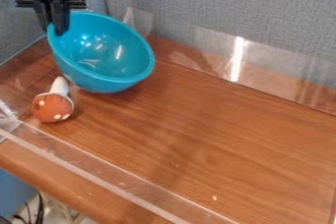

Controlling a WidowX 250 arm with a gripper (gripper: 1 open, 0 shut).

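Note:
My gripper [55,20] is at the upper left, shut on the rim of a turquoise bowl [112,56]. The bowl is tilted, its inside facing the camera, and its lower part is at or just above the wooden table at the left back. In front of it a toy mushroom [51,108] with a spotted orange-red cap and a white stem lies on its side.
The wooden table [223,149] is clear across the middle and right. Grey walls [243,12] with clear plastic strips border the back and left. A clear strip runs along the front edge, with cables below at the lower left.

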